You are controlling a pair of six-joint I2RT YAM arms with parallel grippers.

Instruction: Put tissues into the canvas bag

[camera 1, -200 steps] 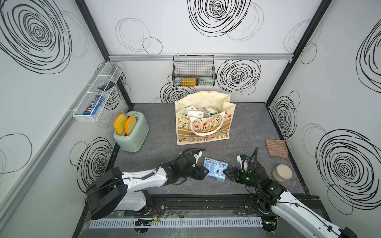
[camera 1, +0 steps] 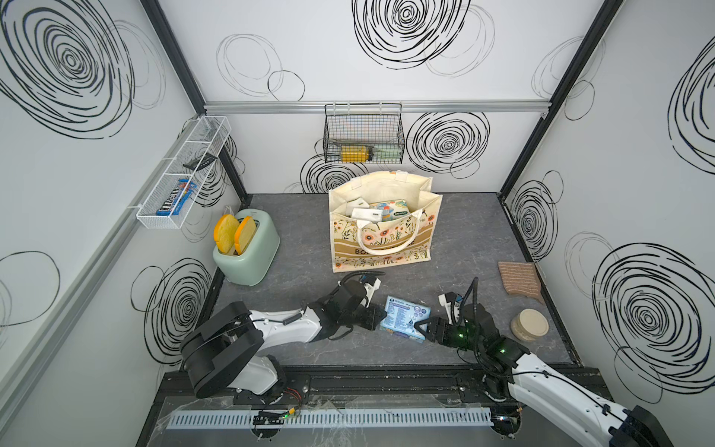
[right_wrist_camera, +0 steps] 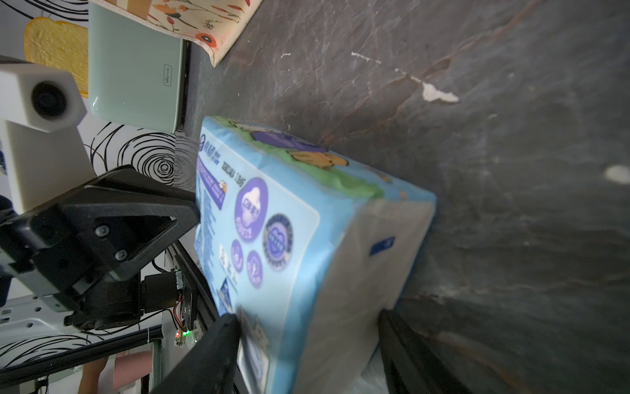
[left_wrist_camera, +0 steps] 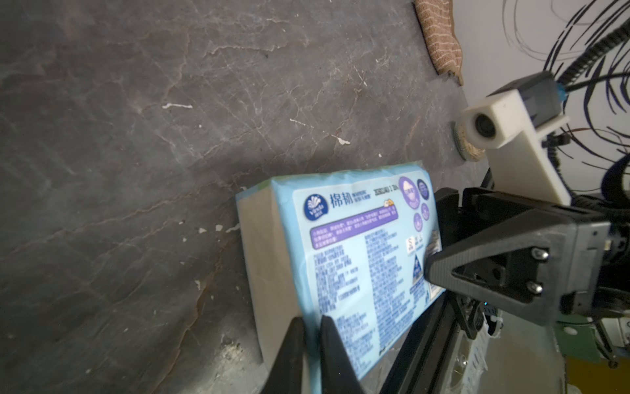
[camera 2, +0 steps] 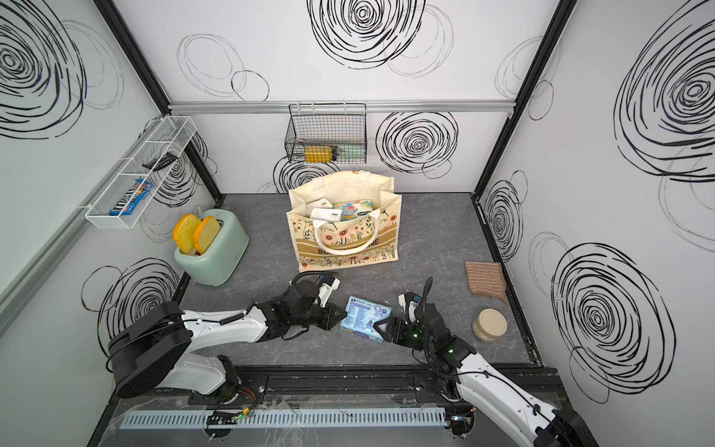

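Observation:
A light-blue tissue pack (camera 1: 403, 316) lies on the counter below the canvas bag (camera 1: 380, 238), which stands upright with items inside. My left gripper (camera 1: 376, 316) is at the pack's left end, my right gripper (camera 1: 427, 327) at its right end. In both wrist views the fingertips reach the pack's ends, dark and close against it; whether either grips it firmly I cannot tell.
A green toaster (camera 1: 251, 257) with two bread slices stands at the left, a brown mat (camera 1: 518, 279) and a round lidded container (camera 1: 529, 325) at the right. Wire baskets hang on the back and left walls. The counter beside the bag is clear.
Both grippers have moved slightly, the left toward the back and the right leftward, both still at the pack's ends. The pack has shifted a little.

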